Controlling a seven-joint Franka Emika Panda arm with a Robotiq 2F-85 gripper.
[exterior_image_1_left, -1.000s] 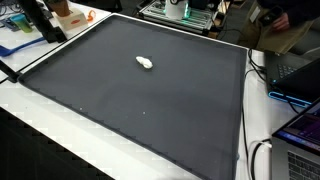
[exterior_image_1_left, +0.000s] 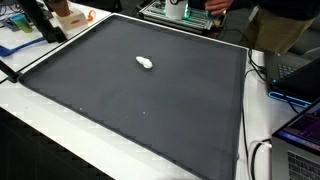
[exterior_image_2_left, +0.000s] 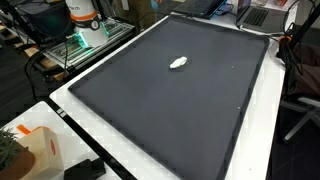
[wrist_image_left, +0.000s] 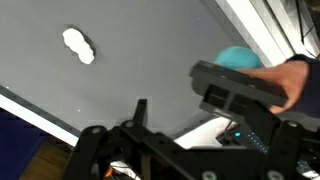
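A small white object (exterior_image_1_left: 144, 62) lies alone on the dark grey mat, toward its far side. The wrist view has this white object (wrist_image_left: 78, 45) at the upper left, apart from my gripper. My fingers stand open, low in that view. A person's hand (wrist_image_left: 293, 82) reaches in from the right beside them, with a blurred dark thing (wrist_image_left: 232, 82) and something teal (wrist_image_left: 238, 57) at it. That dark thing partly covers the region between my fingers; whether it touches them I cannot tell. Neither exterior view shows the gripper.
Bare dark mat (exterior_image_2_left: 175, 105) surrounds the white object in exterior view 2. The arm's base (exterior_image_2_left: 85, 20) stands beyond the table's left edge. Laptops (exterior_image_1_left: 295, 160) and cables line the right side. A hand (exterior_image_1_left: 217, 5) shows at the top of exterior view 1.
A person's hand has moved left at the top of exterior view 1, nearer the arm's base. The white object has not moved.
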